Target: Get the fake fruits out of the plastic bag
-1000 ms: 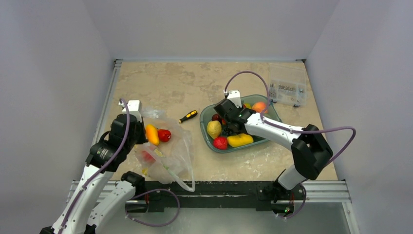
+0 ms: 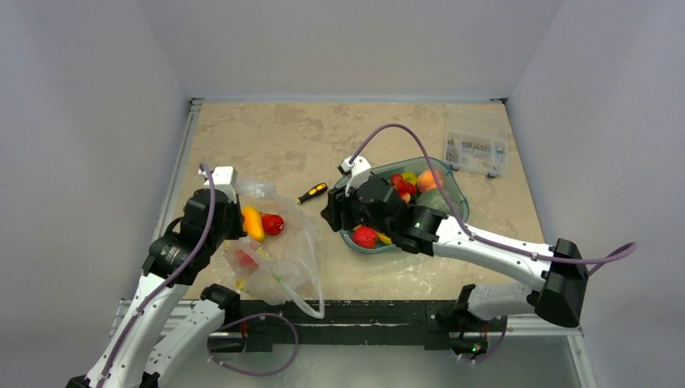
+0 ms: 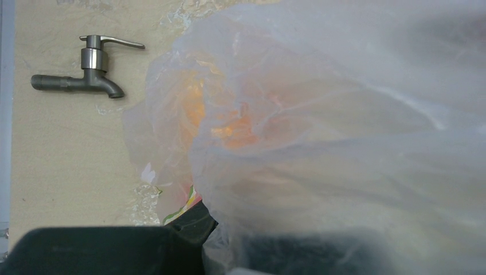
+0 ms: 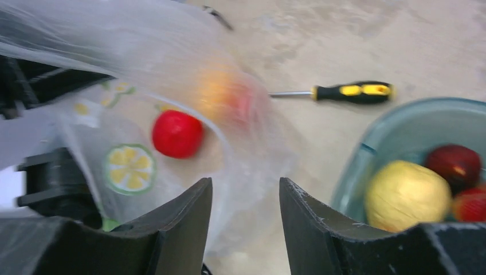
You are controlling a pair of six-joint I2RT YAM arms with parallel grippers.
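The translucent plastic bag [image 2: 295,271] lies partly open on the left of the table. Inside it show an orange-yellow fruit [image 2: 253,223] and a red fruit [image 2: 272,225], the red one [image 4: 177,134] also in the right wrist view. My left gripper [image 2: 241,228] is at the bag's left side, shut on its thin film; in the left wrist view the film drapes over one of its fingers [image 3: 309,252]. Between the bag and the bin, my right gripper hangs with its fingers apart and nothing between them.
A green bin [image 2: 464,208] of fruits stands on the right, partly under my right arm. A screwdriver [image 2: 313,193] lies between bag and bin. A clear parts box [image 2: 476,153] is at the back right, a metal tap [image 3: 91,71] beside the bag.
My right gripper has swung left from over the bin to its left rim, toward the bag. My left arm and the bag have stayed in place.
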